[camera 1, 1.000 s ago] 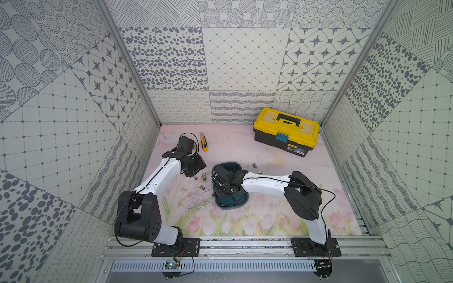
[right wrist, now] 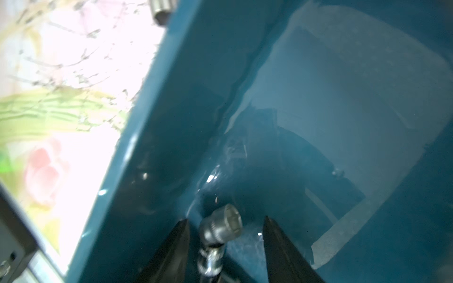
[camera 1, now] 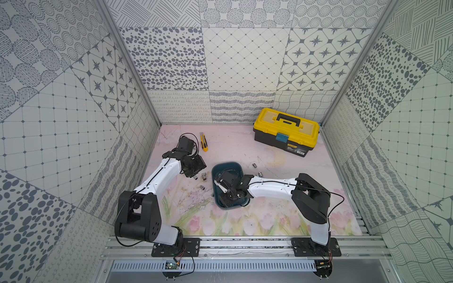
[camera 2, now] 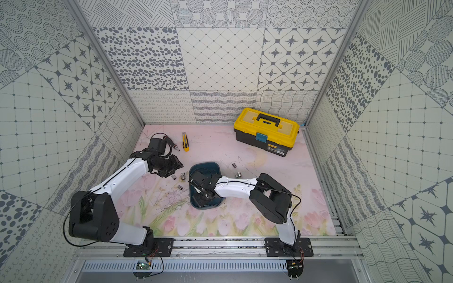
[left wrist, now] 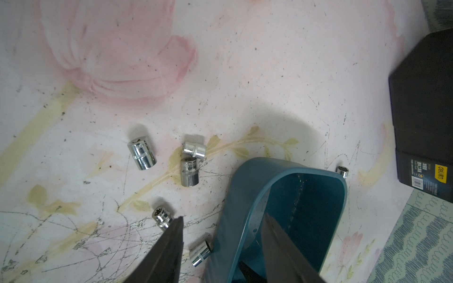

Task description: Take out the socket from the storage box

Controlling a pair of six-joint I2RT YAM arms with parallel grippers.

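The dark blue storage box (camera 1: pixel 227 164) stands mid-table, its floor partly covered by my right arm in both top views. My right gripper is down inside it with its fingers apart. Between and just beyond those fingertips lies a silver socket (right wrist: pixel 220 225) near the box wall; a second socket (right wrist: pixel 210 260) sits against it, and neither looks clasped. Left of the box, my left gripper hangs open above the table, holding nothing. Loose sockets lie beneath it, among them one (left wrist: pixel 141 153) on its own and one (left wrist: pixel 189 171) touching another.
Two more sockets (camera 2: pixel 238 174) rest right of the box. A yellow toolbox (camera 1: pixel 286 132) stands at the back right, and a yellow knife (camera 1: pixel 203 141) lies at the back left. A screwdriver (camera 2: pixel 170 142) is beside the left arm. The back middle is clear.
My right gripper has shifted toward the front and slightly right within the box, its elbow swinging right. The left arm stays still.
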